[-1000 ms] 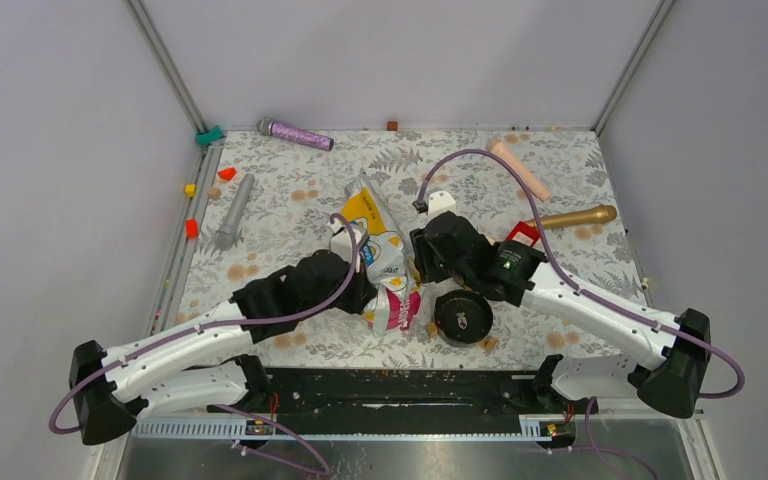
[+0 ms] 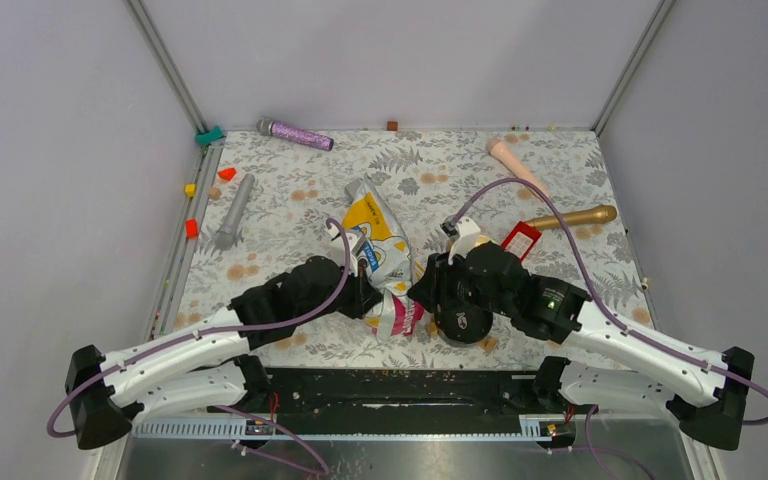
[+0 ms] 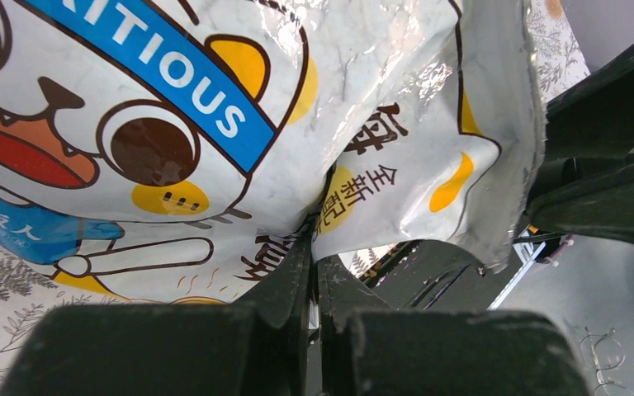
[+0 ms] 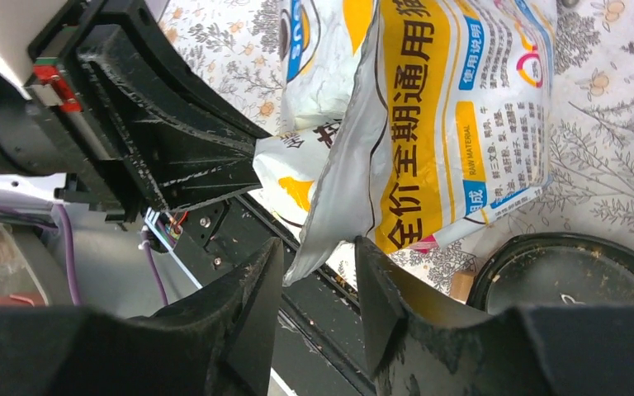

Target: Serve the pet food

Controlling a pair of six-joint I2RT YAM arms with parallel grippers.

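A pet food bag (image 2: pixel 378 225), white, yellow and pink, lies along the middle of the table. My left gripper is shut on the bag's side, pinching a fold of the plastic. In the right wrist view the bag's grey sealed edge (image 4: pixel 351 165) rises, its lower corner in line with the gap of my right gripper. That gripper is part open; whether its fingers touch the edge, I cannot tell. A black bowl (image 2: pixel 463 325) sits right of the bag's lower end, partly under my right arm.
Small wooden blocks (image 2: pixel 489 343) lie by the bowl. A red box (image 2: pixel 521 240) and a gold microphone (image 2: pixel 580 217) are on the right, a purple microphone (image 2: pixel 298 135) at the back left. The table's left part is mostly clear.
My right gripper has shifted about the bag's right side, towards the front edge and the bowl, which its arm now partly covers. The left gripper and the bag have moved only slightly.
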